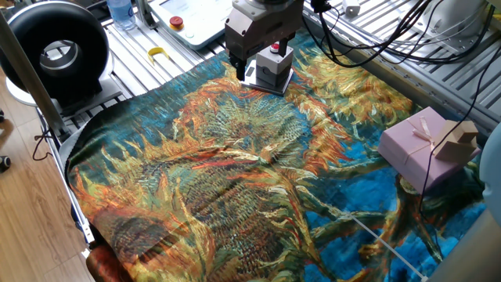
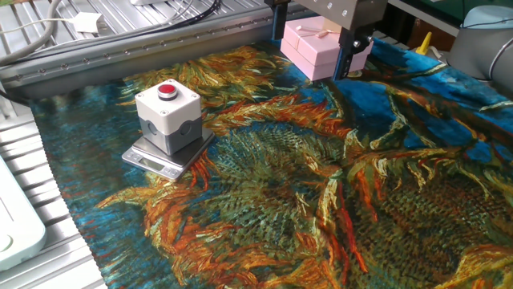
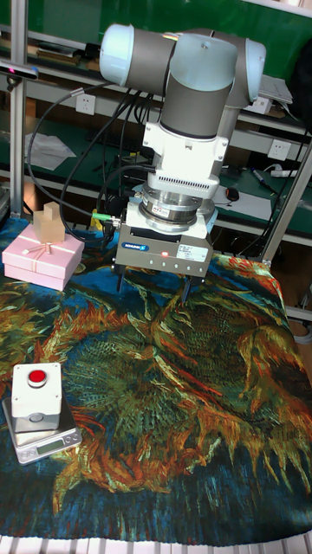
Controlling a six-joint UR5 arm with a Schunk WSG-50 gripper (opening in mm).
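A grey-and-white box with a red button (image 2: 168, 120) stands upright on a small silver scale (image 2: 178, 166); both also show at the lower left of exterior view 3. My gripper (image 3: 151, 293) hangs above the patterned cloth with its two fingers well apart and only the cloth visible between them. In exterior view 3 it is to the right of the button box and farther back, not touching it. A pink gift box (image 3: 42, 261) with a ribbon carries a small brown carton (image 3: 48, 224). In exterior view 2 the gripper partly covers the pink box.
A sunflower-print cloth (image 1: 235, 188) with some wrinkles covers most of the table, and its middle is clear. Beyond its edge, exterior view 1 shows a black ring-shaped object (image 1: 56, 63), a water bottle (image 1: 122, 14) and a yellow item (image 1: 158, 53). Dark cables (image 1: 337, 47) hang near the arm.
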